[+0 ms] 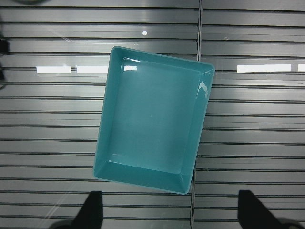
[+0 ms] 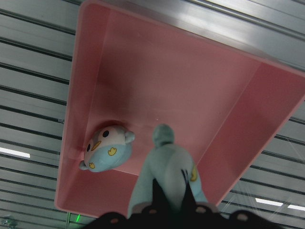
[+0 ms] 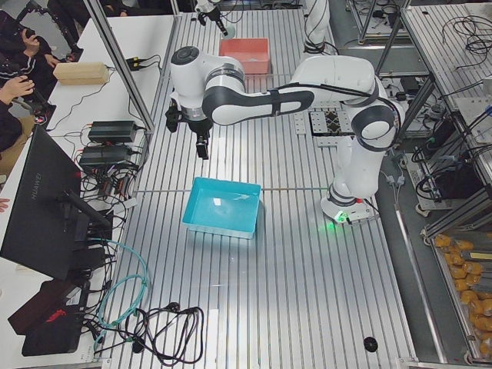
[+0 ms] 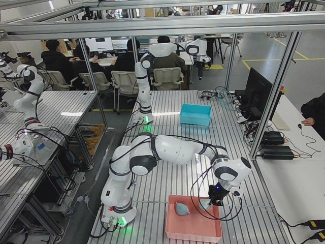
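Note:
A teal tray (image 1: 147, 119) lies empty on the slatted table beneath my left gripper, whose fingers stand open with nothing between them. My right gripper is shut on a pale blue plush toy (image 2: 162, 162), held over the pink tray (image 2: 176, 81); in the camera right view it hangs above that tray's right part. A second small plush toy (image 2: 108, 148), round with a yellow beak, lies inside the pink tray along its side.
A monitor (image 3: 42, 207) and black power boxes (image 3: 111, 154) line the side table. Coiled cables (image 3: 169, 330) lie at the table's near left corner. The slatted table around the teal tray is otherwise clear.

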